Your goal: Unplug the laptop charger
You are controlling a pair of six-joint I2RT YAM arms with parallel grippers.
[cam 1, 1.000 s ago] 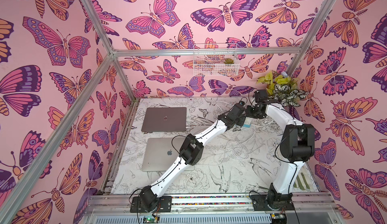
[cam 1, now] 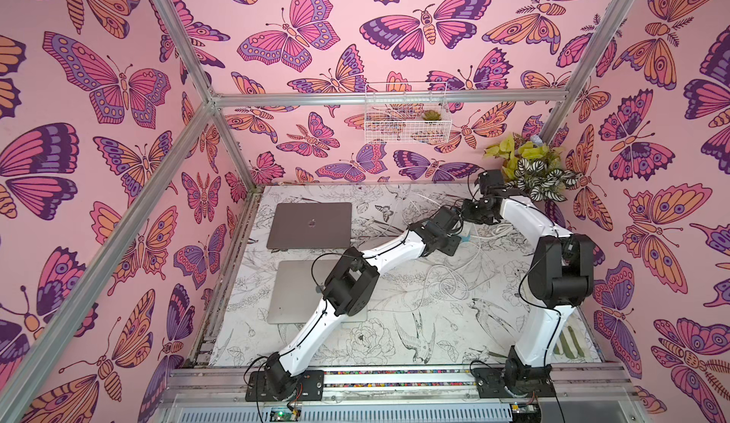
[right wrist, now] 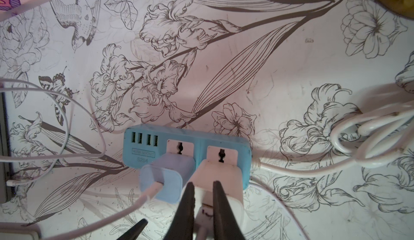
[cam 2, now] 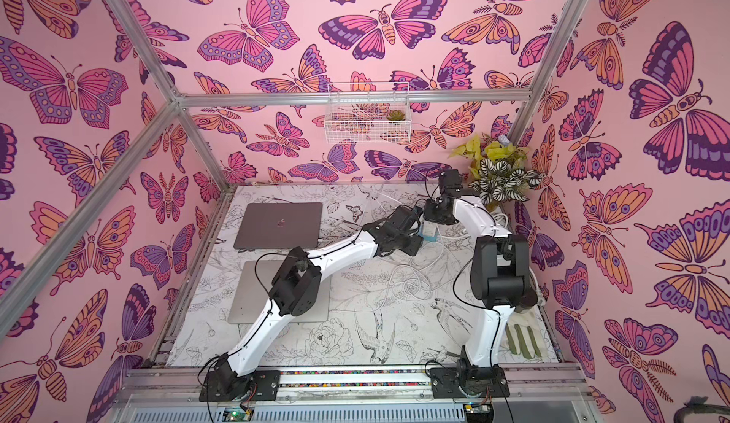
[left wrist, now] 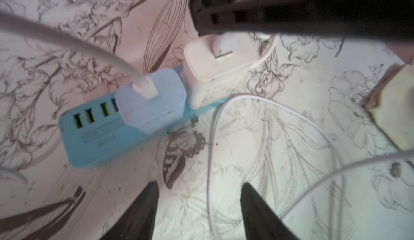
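A blue power strip (right wrist: 142,151) holds two plugged adapters: a pale lavender one (left wrist: 151,99) with a white cable and a larger white charger (left wrist: 217,67). My left gripper is part open beside the strip, with table and cable visible between its fingers. My right gripper is over the white charger, its fingertips close around the cable end on it; whether they grip it is unclear.
Two closed laptops (cam 1: 309,221) lie at the left of the table. Loose white cables (right wrist: 366,140) surround the strip. A potted plant (cam 2: 498,175) stands at the back right.
My left arm has shifted, its gripper moving slightly down toward the front of the table. The right arm looks nearly unmoved.
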